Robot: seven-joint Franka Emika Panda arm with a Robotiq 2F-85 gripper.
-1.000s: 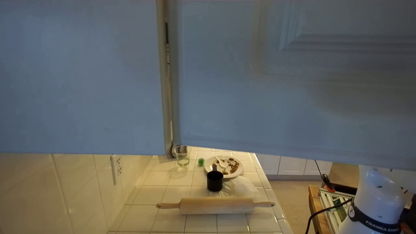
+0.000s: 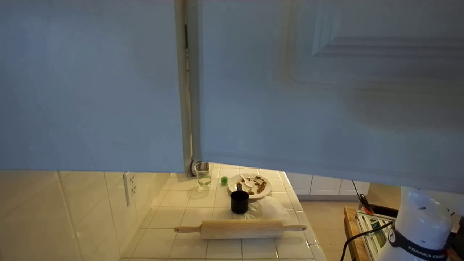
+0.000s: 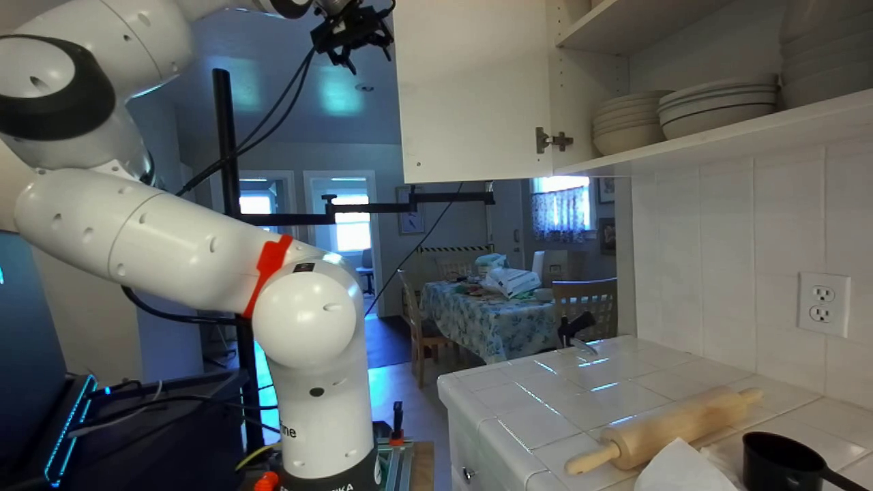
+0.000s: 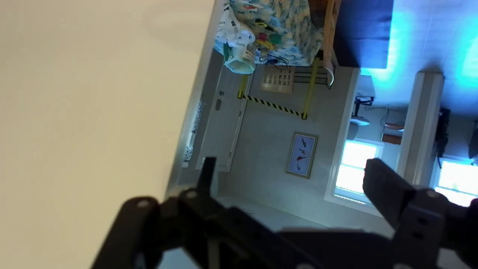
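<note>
My gripper [image 3: 372,67] is raised high, just left of the open white cabinet door [image 3: 475,90] in exterior view 2. In the wrist view the gripper stands open, its two dark fingers wide apart with only the distant room between them. The pale door panel [image 4: 89,98] fills the left side of that view, close by the left finger. From exterior view 1 the door's outer face [image 2: 330,95] hides the gripper. Inside the cabinet, stacked bowls [image 3: 720,102] rest on the lower shelf.
On the tiled counter [image 2: 187,217] lie a rolling pin [image 2: 241,229], a black cup [image 2: 239,202], a plate with brown pieces and a spoon [image 2: 235,187], a clear cup [image 2: 203,176] and a small green ball [image 2: 224,180]. A black stand [image 3: 229,147] rises behind the arm.
The door's lower right edge sits very slightly lower in exterior view 1. The counter objects have not moved.
</note>
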